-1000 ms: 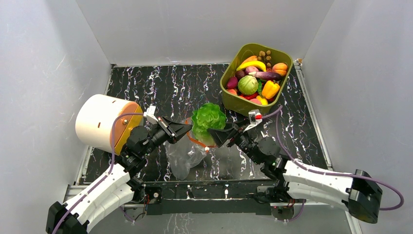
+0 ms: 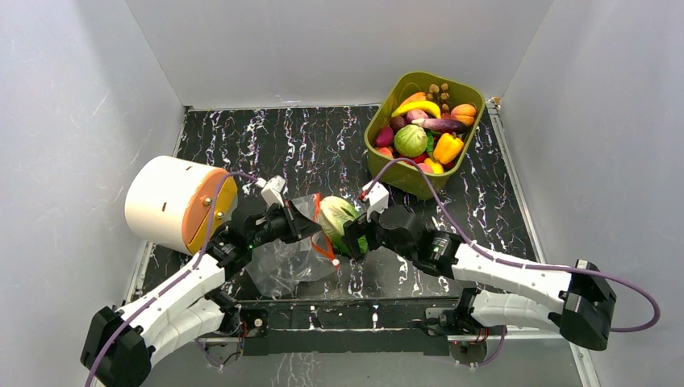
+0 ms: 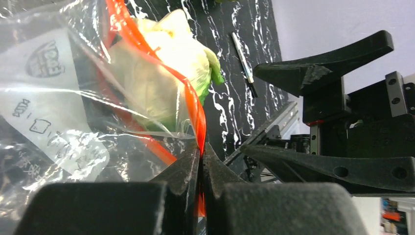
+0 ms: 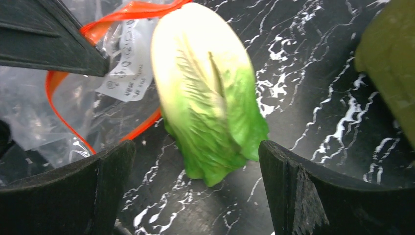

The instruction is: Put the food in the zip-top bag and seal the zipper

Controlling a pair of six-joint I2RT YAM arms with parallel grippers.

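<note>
A pale green leafy cabbage (image 2: 335, 216) lies at the mouth of the clear zip top bag (image 2: 284, 262), its white end toward the bag's orange zipper strip (image 3: 188, 93). Whether any of it is inside the mouth I cannot tell. My left gripper is shut on the bag's orange-edged rim, the strip running down between its fingertips. Over the leafy end, my right gripper stands open. In the right wrist view the cabbage (image 4: 210, 98) rests beyond the fingers, apart from both.
At the back right stands a green basket (image 2: 373, 149) heaped with toy fruit and vegetables. A white-and-orange cylinder (image 2: 165, 201) sits at the left edge. Behind the bag and at right the dark marbled table is bare. A thin white pen-like stick (image 3: 241, 56) lies on it.
The cabbage has come down from between the grippers, its pale end now showing. My right gripper has moved left and opened clear of it. The left gripper shifted slightly, the bag spreading out.
</note>
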